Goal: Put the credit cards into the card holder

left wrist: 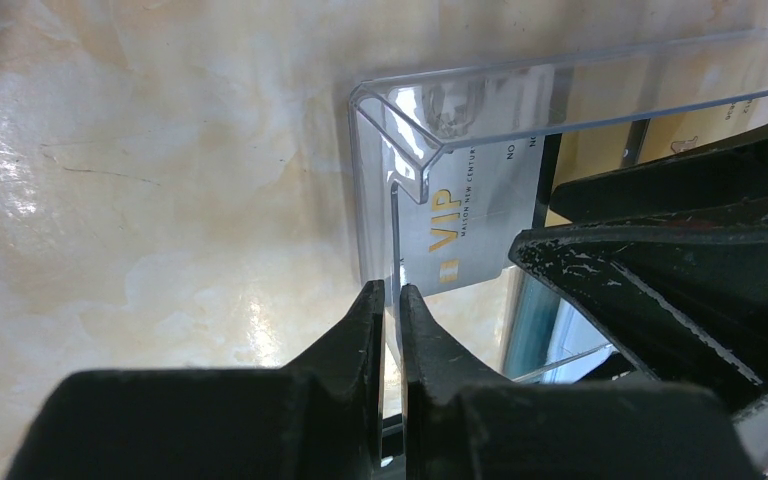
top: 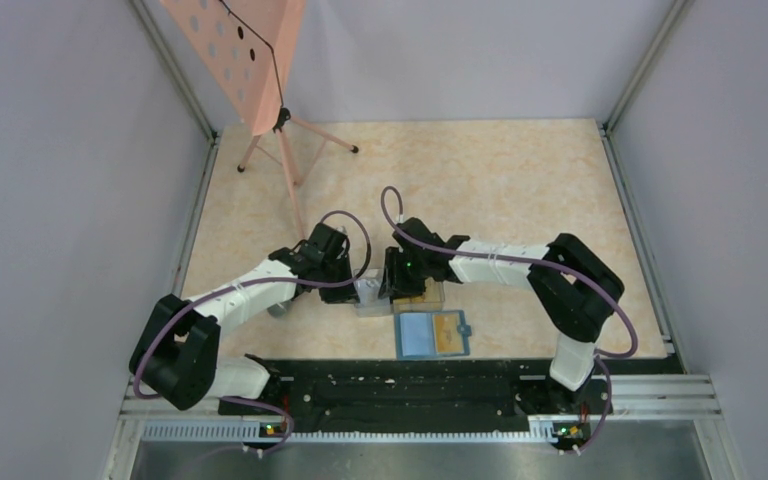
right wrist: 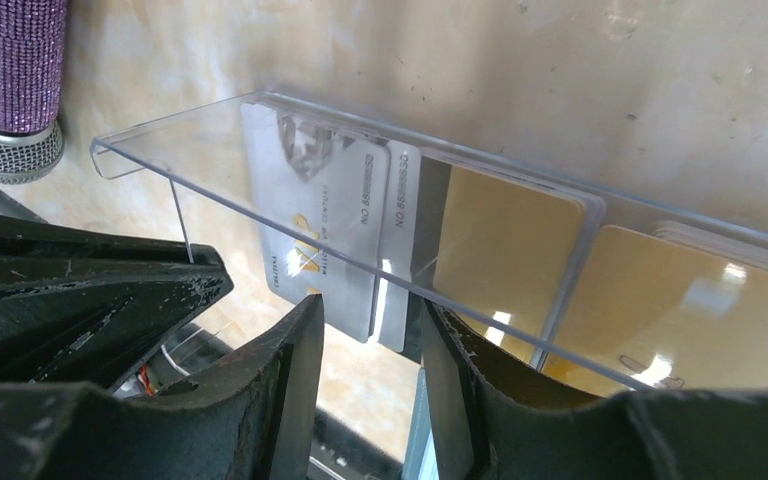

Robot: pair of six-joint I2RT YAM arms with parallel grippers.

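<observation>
A clear box (left wrist: 378,215) lies on the table, its left end wall pinched by my left gripper, which is shut on it. Inside, silver cards (right wrist: 310,215) with gold VIP lettering lean at the left end; gold cards (right wrist: 508,245) stand further right. Over the silver cards' right edges hangs my right gripper, its fingers parted; whether they touch a card cannot be told. In front of the box lies a blue card holder (top: 397,350), opened flat, with a pale blue panel at left and a gold panel at right.
A purple glittery microphone (right wrist: 12,65) lies left of the box, partly under my left arm. At the back left stands a peach easel (top: 287,160). Free tabletop spreads across the back and right.
</observation>
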